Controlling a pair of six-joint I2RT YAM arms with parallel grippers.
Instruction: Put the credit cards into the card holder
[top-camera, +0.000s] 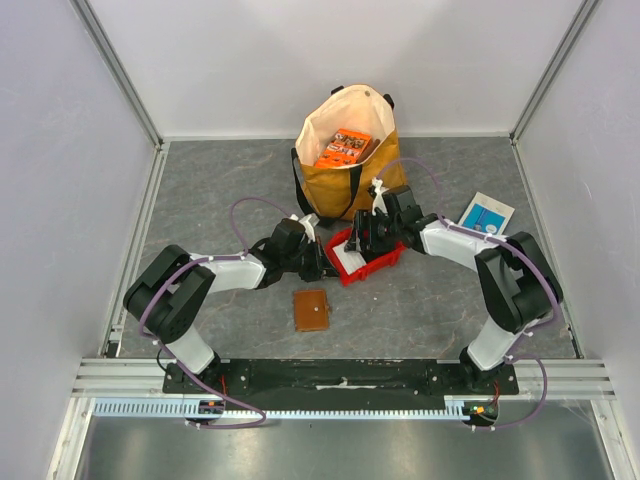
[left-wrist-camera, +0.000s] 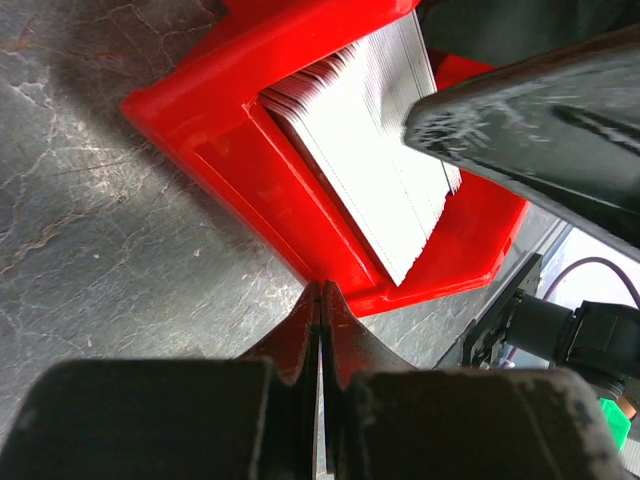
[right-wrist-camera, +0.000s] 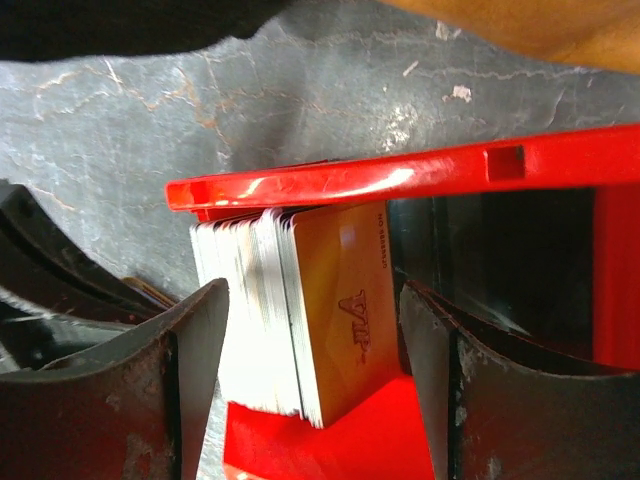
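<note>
A stack of white-edged cards (right-wrist-camera: 255, 310) leans in one end of a red tray (top-camera: 365, 268); its front card (right-wrist-camera: 345, 305) is orange-gold. Over the tray, my right gripper is open, one finger on either side of the stack; whether they touch it I cannot tell. My left gripper is shut, its tips at the tray's outer wall, nothing showing between them. In the left wrist view the cards (left-wrist-camera: 370, 140) lie just beyond that wall, under a dark right finger (left-wrist-camera: 540, 130). A brown card holder (top-camera: 311, 310) lies on the table in front of the tray.
Close behind the tray stands a yellow bag (top-camera: 345, 185) with an orange item inside. A blue-and-white booklet (top-camera: 486, 215) lies at the right. Both sides of the table are mostly bare.
</note>
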